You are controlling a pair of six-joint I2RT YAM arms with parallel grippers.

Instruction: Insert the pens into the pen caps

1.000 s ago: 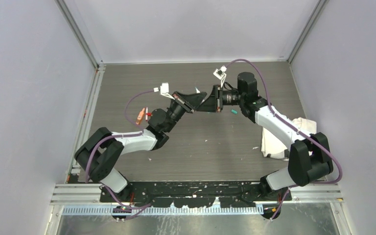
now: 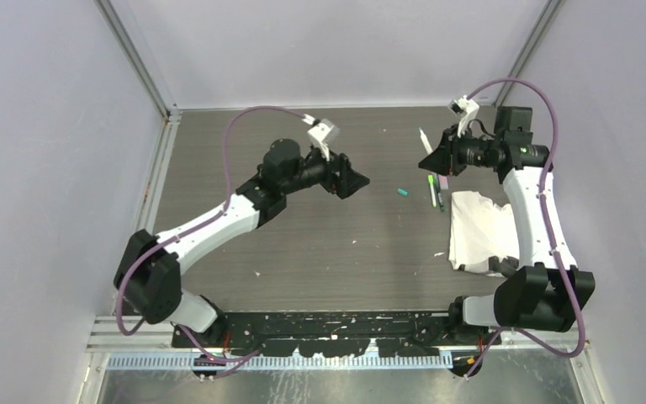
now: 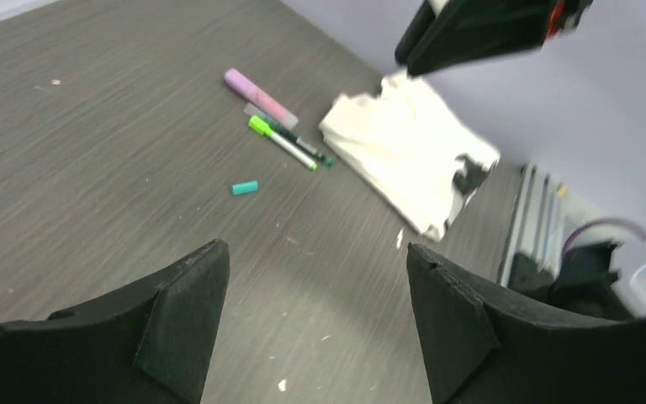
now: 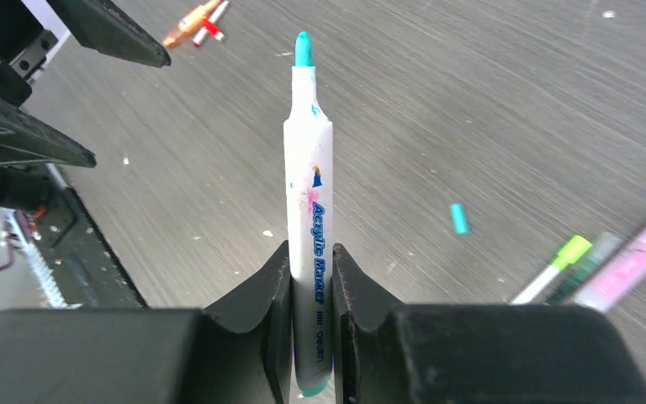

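In the right wrist view my right gripper is shut on a white marker whose uncapped teal tip points away from the fingers. A small teal cap lies alone on the table, also visible in the left wrist view as a teal piece. My left gripper stands open over bare table, nothing between its fingers. In the top view, the left gripper is left of the teal cap, and the right gripper is up and right of it.
A green-capped pen, a dark green pen and a pink marker lie side by side near a white cloth. An orange pen and a white-and-red pen lie farther left. The middle of the table is clear.
The grippers, which were together over the middle, have separated. The right one moved right with the marker. The left one lowered slightly, shifted right and opened.
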